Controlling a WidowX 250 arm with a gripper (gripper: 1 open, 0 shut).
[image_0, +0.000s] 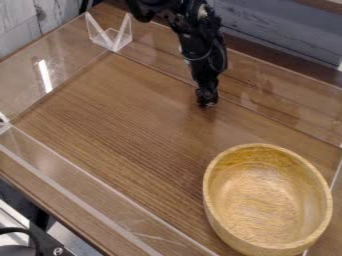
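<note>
A black robot arm reaches down from the top middle over the wooden table (120, 130). Its gripper (206, 99) is low at the tabletop in the upper middle. The fingertips are dark and small, so whether they are open or shut, or hold anything, cannot be made out.
A large yellow oval bowl (266, 200) stands at the front right. A clear angular plastic piece (110, 33) is at the back left. A dark ledge runs along the back right. The middle and left of the table are otherwise clear. A dark cable lies at the bottom left.
</note>
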